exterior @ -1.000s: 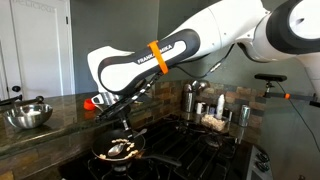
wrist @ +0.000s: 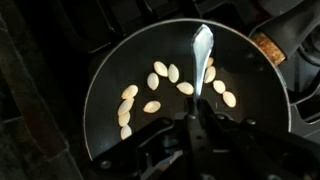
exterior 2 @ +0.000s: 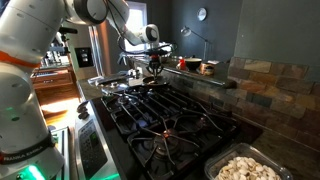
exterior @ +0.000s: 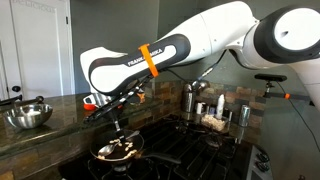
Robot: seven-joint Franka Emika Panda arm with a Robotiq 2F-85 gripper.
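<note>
A black frying pan with pale seeds scattered over its bottom fills much of the wrist view. My gripper is above it, shut on a shiny metal spoon that projects out over the seeds. Exactly where the fingers meet the spoon is dark and hard to make out. From the first exterior view, the pan rests on the stove's left part, below the gripper. I cannot tell whether the spoon touches the pan's bottom.
Black stove grates spread across the counter. A tray of pale pieces lies at the near right. A metal bowl stands on the ledge at left. The pan's handle points away to the upper right.
The arm has shifted slightly left over the pan. The spoon stays in my gripper, and the pan has not visibly moved.
</note>
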